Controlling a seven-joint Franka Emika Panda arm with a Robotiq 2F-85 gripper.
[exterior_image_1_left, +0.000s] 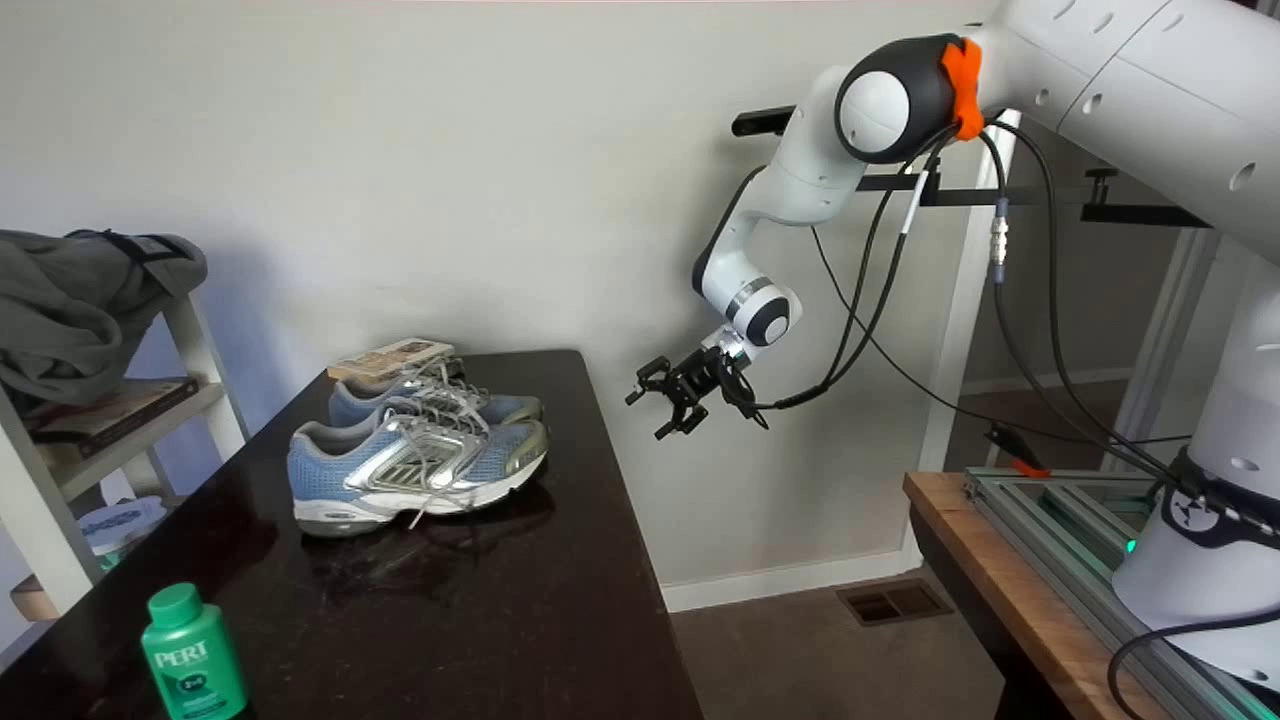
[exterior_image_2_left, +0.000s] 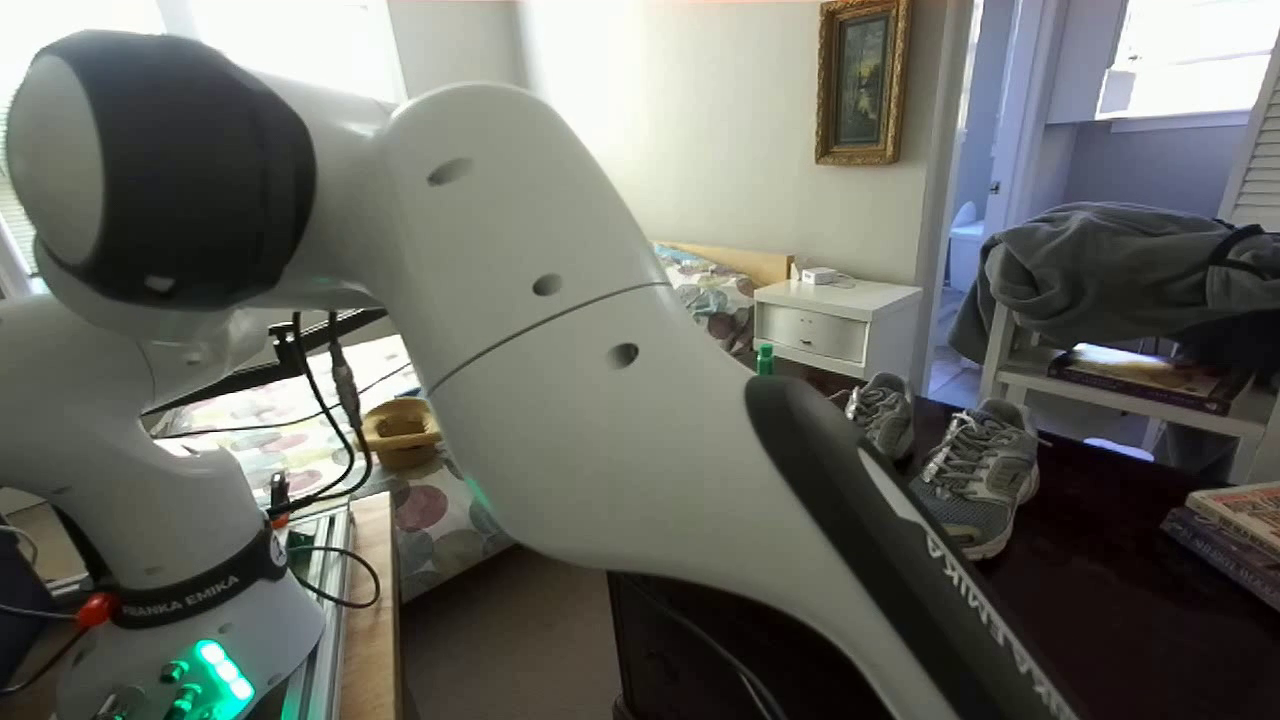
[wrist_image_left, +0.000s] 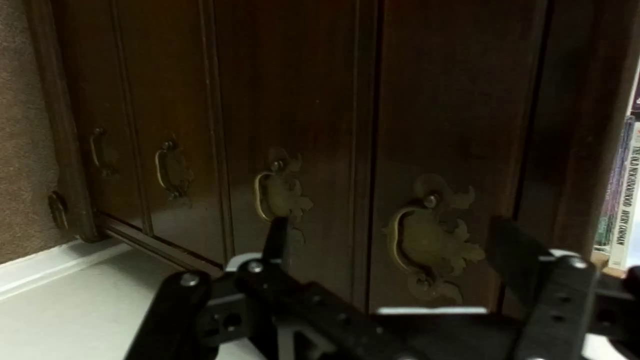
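Note:
My gripper is open and empty, hanging in the air off the dresser's end near the wall. In the wrist view its two dark fingers stand wide apart before the brown drawer fronts. A brass drawer handle with an ornate backplate appears between the fingers, apart from them as far as I can make out. Three more such handles run off to the left, the nearest of these a brass pull. All the visible drawers look closed. In the second exterior view the arm hides the gripper.
On the dark dresser top sit blue-grey sneakers, a green bottle and a book. The wall is close to the gripper. Open floor separates the dresser from the robot's bench.

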